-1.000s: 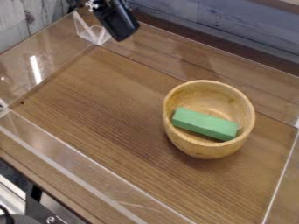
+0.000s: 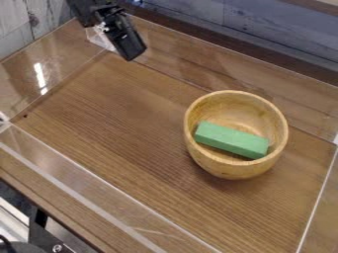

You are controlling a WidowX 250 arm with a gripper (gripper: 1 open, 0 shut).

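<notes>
My black gripper (image 2: 122, 44) hangs at the top left over the wooden surface, shut, with nothing visible between its fingers. On the right a round tan wooden bowl (image 2: 235, 107) holds a green block (image 2: 231, 140) lying inside it. The gripper is well apart from the bowl, up and to the left of it.
The wooden table (image 2: 132, 168) is bare in the middle and front. Behind it runs a grey-blue plank wall (image 2: 264, 30). A whitish, partly hidden patch or object sits behind the gripper at the back left.
The gripper has shifted a little in the upper left, slightly down and to the left compared with one second ago. The bowl and green block have not moved.
</notes>
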